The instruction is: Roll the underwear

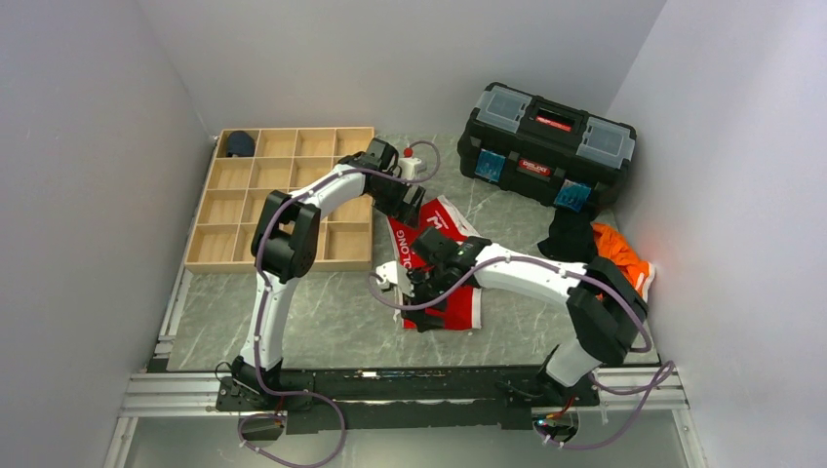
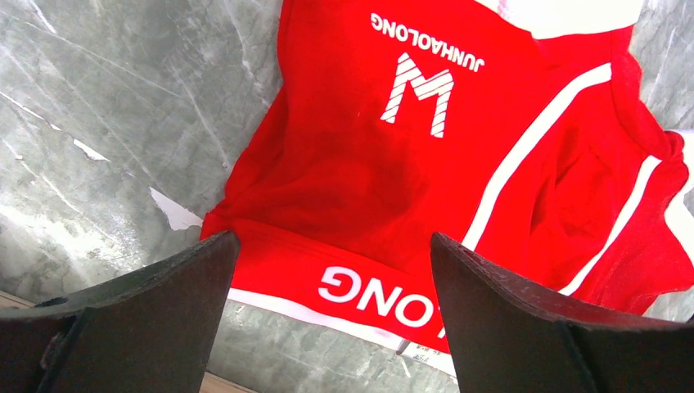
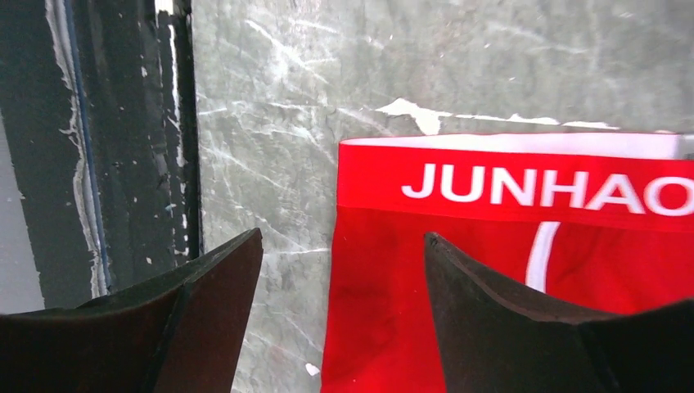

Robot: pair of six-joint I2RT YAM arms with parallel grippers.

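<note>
The red underwear with white lettering and stripes lies spread on the grey table, one long lettered band folded along its side. In the left wrist view the underwear fills most of the frame. My left gripper hangs open over its top-left part, by the organiser. My right gripper is open above the front end of the underwear, where a corner of the band shows between and beyond its fingertips, nothing held.
A wooden compartment organiser with a dark item stands at left. A black toolbox sits at back right. Black cloth and orange cloth lie at right. The table's front is clear at left.
</note>
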